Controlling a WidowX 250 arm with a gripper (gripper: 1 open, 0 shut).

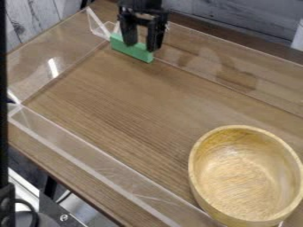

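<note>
My black gripper [141, 35] hangs at the top centre, open, over a green block [133, 51] that lies on the wooden table near the back left. The fingertips are at or just above the block; whether they touch it I cannot tell.
A large pale yellow bowl [244, 173] stands at the front right. The middle of the wooden table [130, 115] is clear. Clear edging runs along the left side, and a wall is at the back.
</note>
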